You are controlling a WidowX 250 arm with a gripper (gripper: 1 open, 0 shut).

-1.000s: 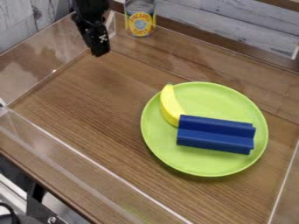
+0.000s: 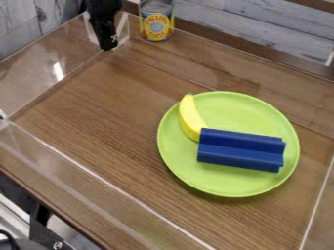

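Observation:
The black gripper [image 2: 107,39] is at the top left of the camera view, beside a can with a yellow label [image 2: 156,26]. Whether its fingers are open or shut is hard to tell at this size. On the right, a green plate [image 2: 229,109] holds a yellow banana [image 2: 189,117] and a long blue block [image 2: 240,150].
The wooden table [image 2: 98,137] is otherwise clear through the middle and left. Clear low walls edge it at the left and front, and pale boards run along the back.
The gripper has moved up in the view and slightly left, away from the middle of the table. The plate and the things on it are unchanged.

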